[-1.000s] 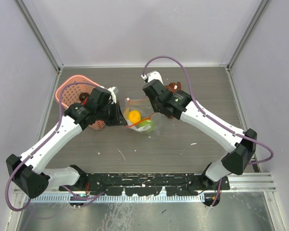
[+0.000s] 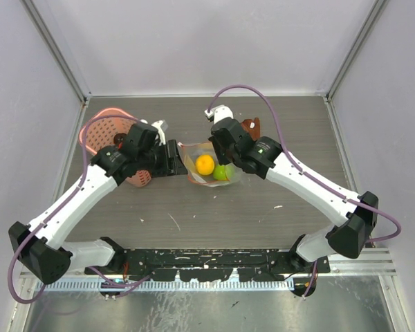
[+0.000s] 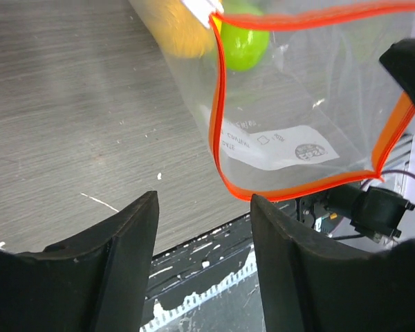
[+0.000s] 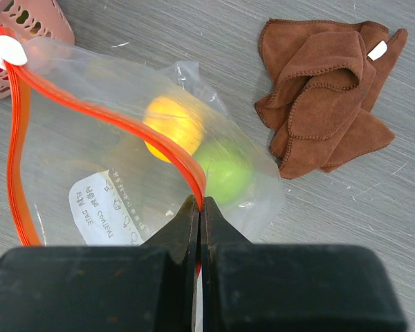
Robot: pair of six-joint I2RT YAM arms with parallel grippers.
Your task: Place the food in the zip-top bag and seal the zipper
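The clear zip top bag (image 4: 48, 138) with its orange zipper rim stands with its mouth gaping. Inside it lie an orange-yellow food item (image 2: 205, 164) and a green one (image 2: 222, 172), both toward the bottom. A white slider (image 4: 7, 51) sits at one corner of the rim. My right gripper is shut on the rim of the bag. My left gripper is open, its fingers empty, just beside the orange rim (image 3: 220, 104) in the left wrist view. A label (image 3: 277, 146) shows on the bag's side.
A pink basket (image 2: 95, 131) with a few dark and red items stands at the back left, partly behind my left arm. A folded brown cloth (image 4: 325, 97) lies behind the bag, near my right gripper. The table in front (image 2: 214, 221) is clear.
My left gripper has opened and come away from the bag's rim. The mouth has spread wider, and both food items have shifted right with the bag. The right arm moved slightly right.
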